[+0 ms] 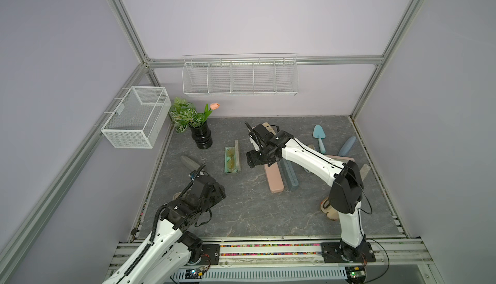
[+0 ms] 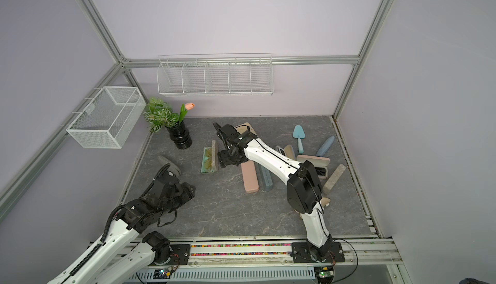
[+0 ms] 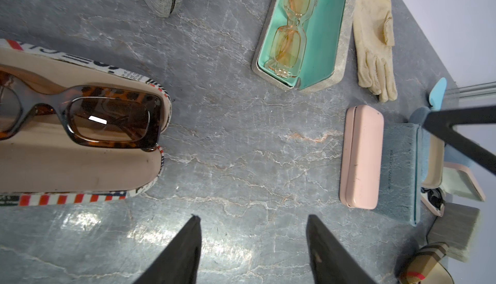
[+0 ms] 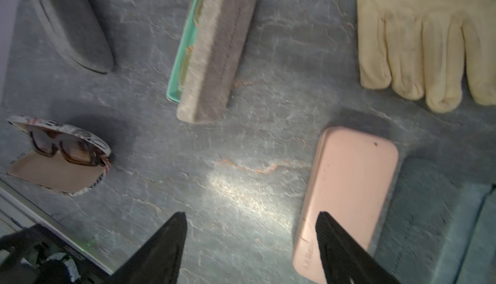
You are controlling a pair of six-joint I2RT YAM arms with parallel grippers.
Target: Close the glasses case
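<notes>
In the left wrist view, a mint-lined grey glasses case (image 3: 330,36) stands open with yellow-tinted glasses (image 3: 287,41) inside. Its raised lid hides part of the interior in the right wrist view. A patterned case (image 3: 77,198), also open, holds tortoiseshell glasses (image 3: 111,118) at the left. My right gripper hangs over the table between the mint-lined case and a pink case (image 4: 351,185), its fingers apart and nothing between them. At the front left, my left gripper is open and empty, clear of both open cases.
The pink case is shut, beside a blue-grey case (image 3: 397,170). Pale gloves (image 4: 418,41) lie behind it. A black vase (image 1: 202,136) with flowers stands at the back left. More cases crowd the right side, among them a blue one (image 2: 325,146). The front middle is bare.
</notes>
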